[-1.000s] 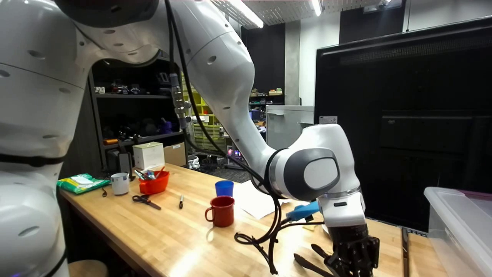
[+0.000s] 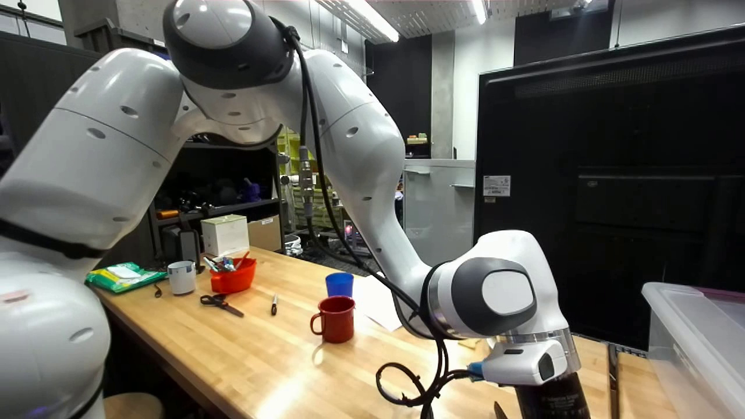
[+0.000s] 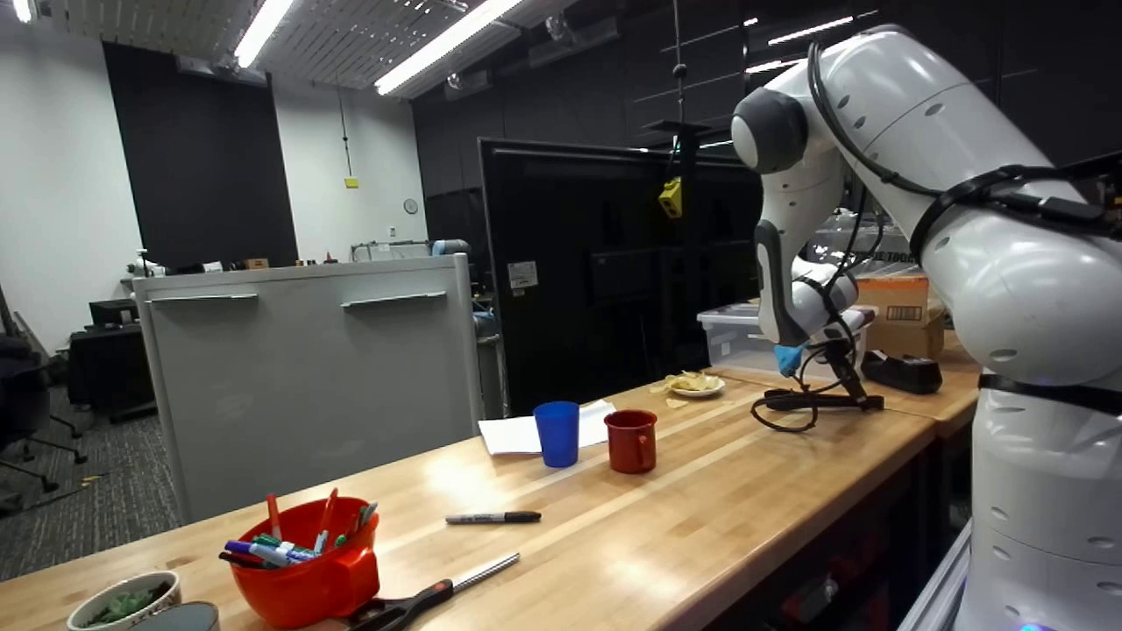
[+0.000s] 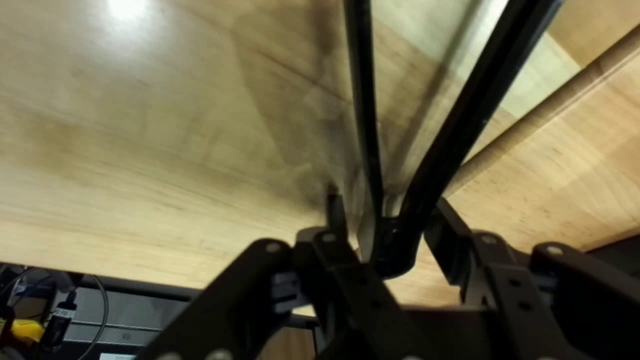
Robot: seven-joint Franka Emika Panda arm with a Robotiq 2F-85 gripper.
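In the wrist view, black tongs (image 4: 447, 144) extend away from my gripper, their joined end between its fingers. The gripper is part open around that end, with a gap on the left; whether the right finger touches is hard to tell. In exterior view 2 the tongs (image 3: 805, 400) are at tabletop level under the gripper (image 3: 849, 384). Exterior view 1 shows only one dark tip of the tongs (image 2: 500, 411) at the bottom edge, and the fingers are out of frame there.
A red mug (image 2: 336, 320) and blue cup (image 2: 340, 284) stand mid-table. Beyond the tongs are a plate of chips (image 3: 694, 385), a clear bin (image 3: 733, 342) and a black tape dispenser (image 3: 901, 372). A red marker holder (image 3: 305, 589) and scissors (image 3: 421, 605) lie far from the arm.
In exterior view 1 the hand has moved right and lower.
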